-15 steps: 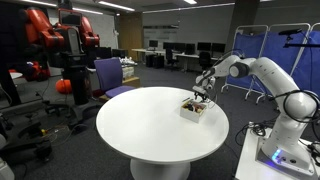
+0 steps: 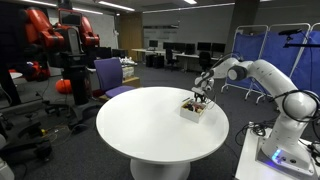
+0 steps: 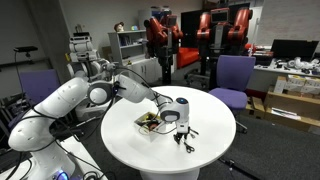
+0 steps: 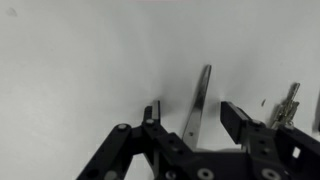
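My gripper is low over the white table, its dark fingers part open and spaced apart. Between them in the wrist view lies a slim, pointed grey strip (image 4: 199, 105), perhaps a tool blade; neither finger visibly touches it, and its lower end is hidden by the gripper. In exterior view 2 the gripper (image 3: 182, 136) points down beside small dark tools on the table. Another metal tool (image 4: 287, 105) shows right of the right finger. From exterior view 1 the fingertips are hidden behind the box.
An open box (image 2: 193, 113) holding mixed items stands close to the arm on the round white table (image 2: 140, 115). Small dark tools (image 3: 187, 148) lie near the gripper. Much of the tabletop away from the box is bare.
The arm has hardly moved in exterior view 1, and the box stays in place. Any finger motion is too small to make out there.
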